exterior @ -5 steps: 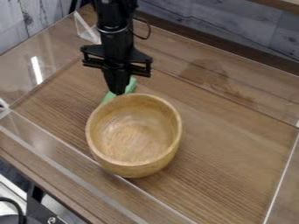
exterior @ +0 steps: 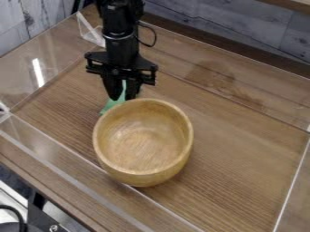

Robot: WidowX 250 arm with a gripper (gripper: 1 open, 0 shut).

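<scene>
My black gripper [exterior: 119,83] hangs at the upper middle, just behind a large wooden bowl [exterior: 141,143]. A light green object [exterior: 111,106] lies on the table at the bowl's back left, under and partly behind the gripper's fingers. Whether the gripper is open or shut on the green object cannot be told at this size.
The wooden table [exterior: 237,154] is mostly clear to the right and left of the bowl. Its edges and dark surroundings show at the top right and bottom left. A black cable lies at the lower left corner.
The gripper has shifted slightly over the past second, and more of the green object shows to the left of its fingers, less to the right. The bowl looks about where it was.
</scene>
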